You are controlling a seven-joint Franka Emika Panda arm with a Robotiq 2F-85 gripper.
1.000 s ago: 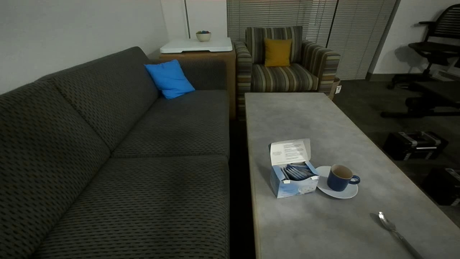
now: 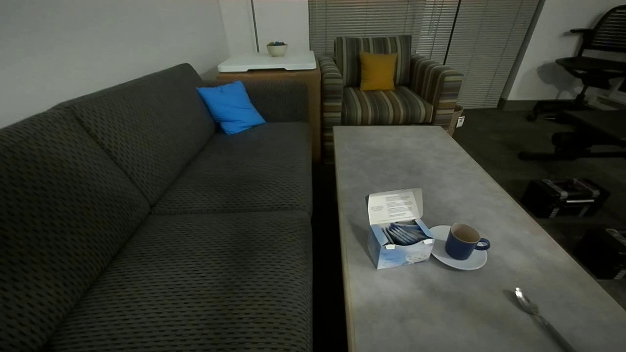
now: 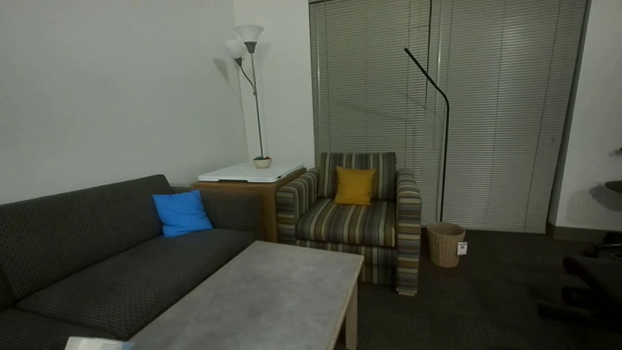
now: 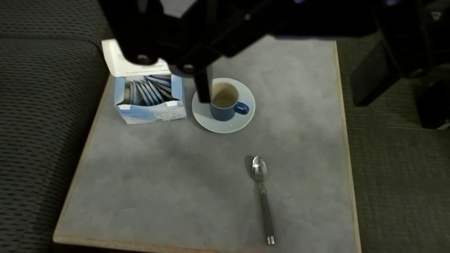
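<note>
In the wrist view my gripper stands wide open above the table, its dark fingers (image 4: 203,86) far apart with nothing between them. One finger overlaps the left edge of a blue mug (image 4: 222,113), which stands upright on a white saucer (image 4: 203,118). To the left of the saucer is an open light-blue box (image 4: 145,114) of packets, its white lid raised. A spoon (image 4: 266,215) with a dark handle lies nearer the table's front edge. Exterior view 1 shows the same mug (image 2: 458,246), box (image 2: 405,255) and spoon (image 2: 544,321), but not my gripper.
The grey table (image 2: 387,158) is bare beyond the box and saucer. A dark sofa (image 2: 234,258) with a blue pillow (image 2: 233,108) runs along its left side. A striped armchair (image 2: 384,105) stands at the far end, and black cases (image 2: 564,196) sit on the floor at right.
</note>
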